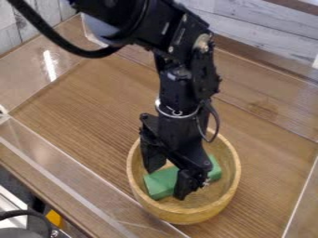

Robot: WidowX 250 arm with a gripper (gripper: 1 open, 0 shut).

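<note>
My black gripper [174, 169] reaches down from the top of the camera view into a wooden bowl [214, 204] at the lower middle. Its fingers are open, spread over a green rectangular block [162, 186] lying on the bowl's floor. The fingertips are low, close to the block; whether they touch it cannot be told.
The wooden table [87, 112] is clear to the left and right of the bowl. A clear raised edge runs along the lower left, and white planks stand at the back.
</note>
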